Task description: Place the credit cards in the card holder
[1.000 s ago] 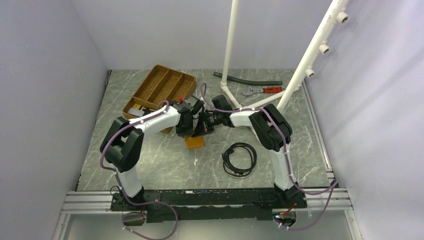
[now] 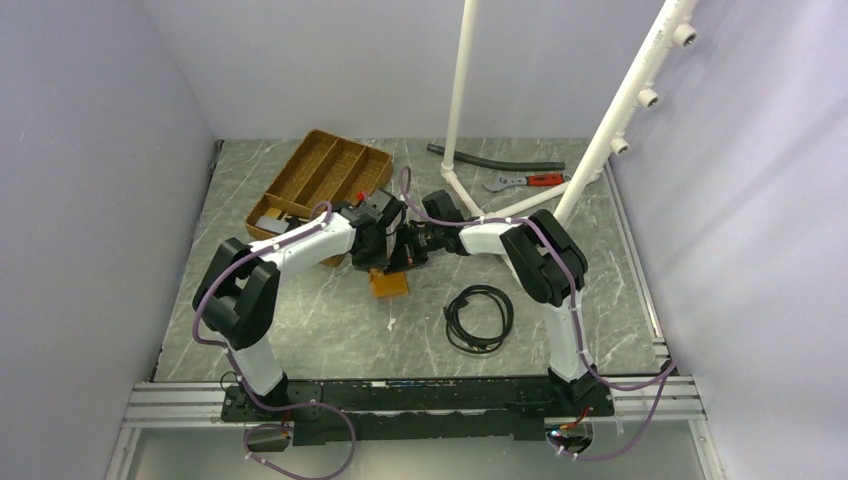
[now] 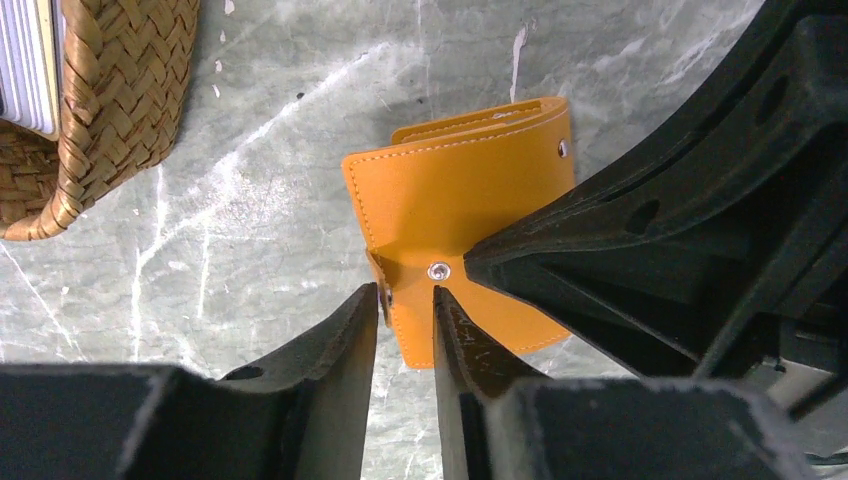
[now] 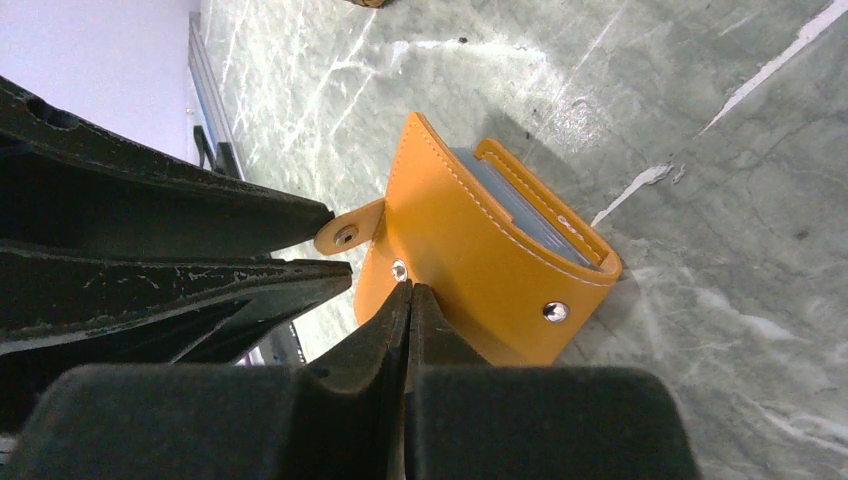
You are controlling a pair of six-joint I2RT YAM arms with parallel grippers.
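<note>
The orange leather card holder [image 3: 465, 200] lies folded on the grey table, its strap tab [image 4: 345, 236] standing up from the left edge. Greyish layers [image 4: 530, 215] show inside the fold; whether these are sleeves or cards I cannot tell. My left gripper is part open, one finger beside the tab and the other apart from it, nothing gripped. Shut with nothing visible between its fingers, my right gripper has its tips at the holder's front cover, by the metal snap [image 3: 439, 271]. In the top view the arms partly cover the holder.
A woven basket [image 3: 125, 90] with white cards [image 3: 28, 65] stands to the left. Farther off are a coiled black cable [image 2: 478, 349], a wrench [image 2: 530, 181], a dark tube [image 2: 500, 163] and white pipes [image 2: 458, 90]. The table in front of the holder is clear.
The left arm has shifted slightly, its gripper staying over the holder's left side. The right arm and the holder look nearly unmoved.
</note>
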